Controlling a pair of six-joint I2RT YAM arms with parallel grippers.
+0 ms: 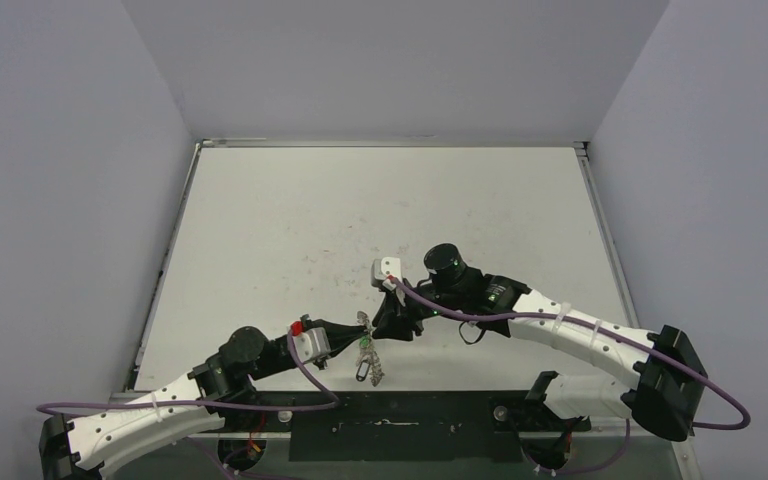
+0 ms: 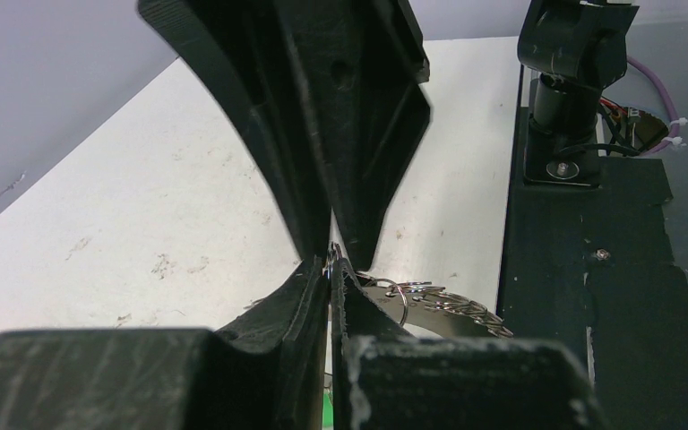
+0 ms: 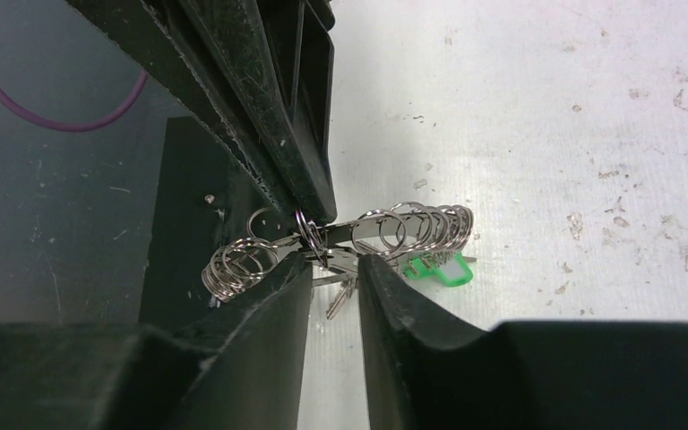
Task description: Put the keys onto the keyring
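Observation:
The cluster of keys and rings (image 1: 370, 365) hangs between the two grippers near the table's front. My left gripper (image 1: 364, 330) is shut at the top of it; in the left wrist view its fingers close on a thin metal piece. My right gripper faces it with a narrow gap between its fingertips, just at the metal rings (image 3: 421, 228). In the right wrist view a green key head (image 3: 448, 273) hangs behind the rings. Whether the right fingers grip anything is unclear.
The white table (image 1: 380, 200) is bare behind the arms. A dark strip (image 1: 390, 430) runs along the front edge, with walls at the sides.

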